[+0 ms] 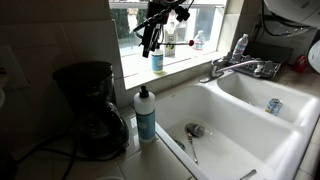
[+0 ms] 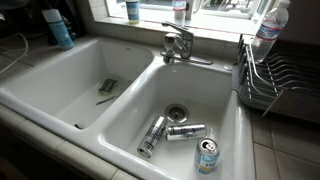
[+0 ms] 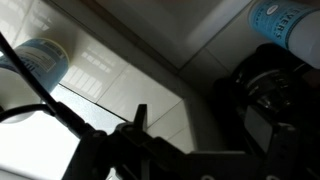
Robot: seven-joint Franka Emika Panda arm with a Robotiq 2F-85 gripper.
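Observation:
My gripper (image 1: 150, 46) hangs in front of the window, above the sill and left of the faucet. Its fingers stand apart in the wrist view, with nothing held between the fingers. A blue-labelled container (image 1: 157, 61) stands on the sill just below and beside it; the wrist view shows this container (image 3: 42, 62) at the left. A white bottle with a blue label (image 1: 145, 115) stands upright on the counter at the sink's left corner, clear of the gripper.
A black coffee maker (image 1: 92, 108) occupies the left counter. The white double sink (image 1: 215, 120) holds several cans, among them a blue one (image 2: 207, 155), plus utensils and a green sponge (image 2: 108, 86). A faucet (image 2: 180, 42) and a dish rack (image 2: 270, 80) border it.

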